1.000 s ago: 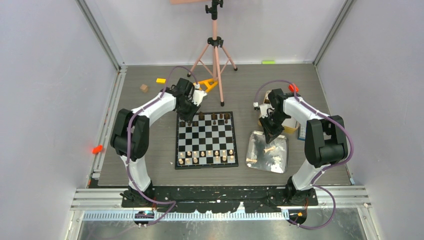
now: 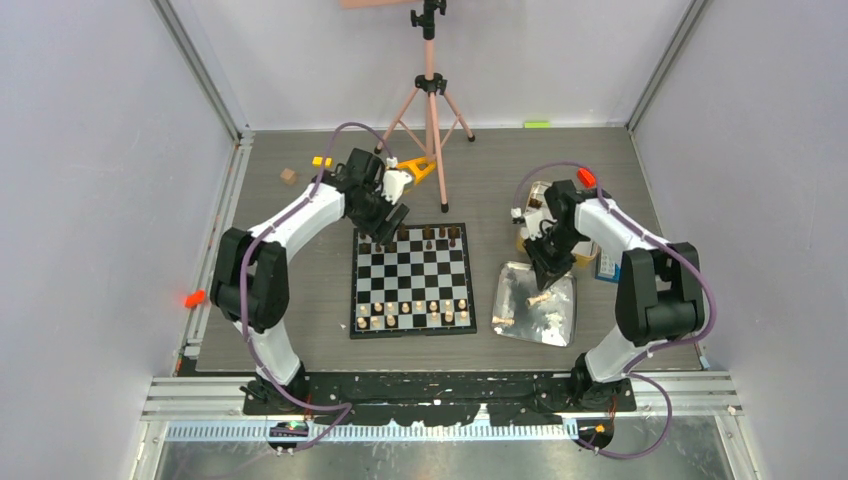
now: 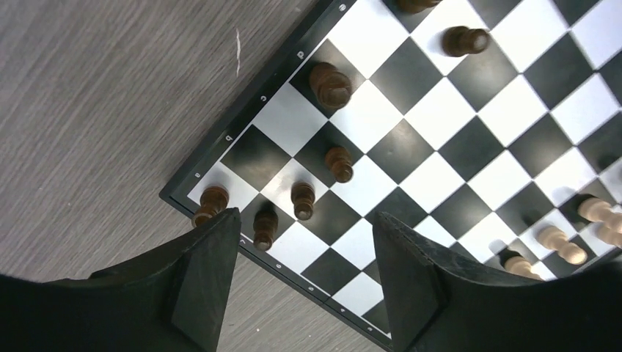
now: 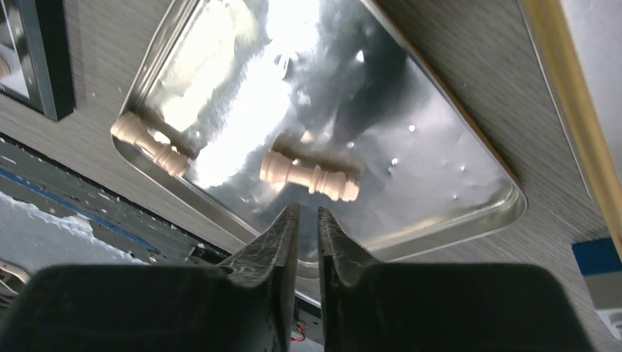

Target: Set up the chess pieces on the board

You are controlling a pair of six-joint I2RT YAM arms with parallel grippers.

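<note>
The chessboard (image 2: 412, 280) lies mid-table, dark brown pieces standing on its far rows and light pieces on its near rows. Over its far left corner is my left gripper (image 2: 384, 236), its fingers wide apart and empty. In the left wrist view a brown pawn (image 3: 303, 199) and several other brown pieces stand upright beyond the fingertips. My right gripper hangs above the metal tray (image 2: 508, 275), its fingers parted by a narrow, empty gap. A light piece (image 4: 310, 176) lies on its side just ahead of those fingertips; another light piece (image 4: 150, 143) lies by the tray wall.
A tripod (image 2: 432, 150) stands behind the board. Beyond the tray a wooden-rimmed box (image 2: 584, 258) is partly covered by the right arm. A yellow block (image 2: 321, 161) and a wooden cube (image 2: 288, 176) sit at the far left. Bare table separates board and tray.
My left arm has drawn back slightly away from the board's far left corner, and its fingers look wider apart. The right gripper has shifted a little rightward over the tray.
</note>
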